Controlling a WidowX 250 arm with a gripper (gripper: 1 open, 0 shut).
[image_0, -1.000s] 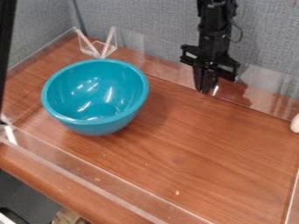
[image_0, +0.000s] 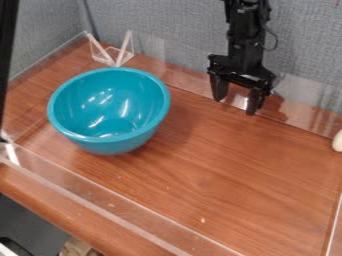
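My black gripper (image_0: 237, 92) hangs near the back of the wooden table (image_0: 227, 190), close to the clear strip along the grey wall, its fingers spread open with nothing visible between them. A glossy teal bowl (image_0: 110, 105) sits on the left part of the table, apart from the gripper.
A clear plastic bracket stands at the back left behind the bowl. A white item (image_0: 337, 141) is cut off at the right edge. Transparent strips border the table. The middle and right of the wood are clear.
The gripper's fingers have spread apart since a second ago. The bowl and the rest look unchanged.
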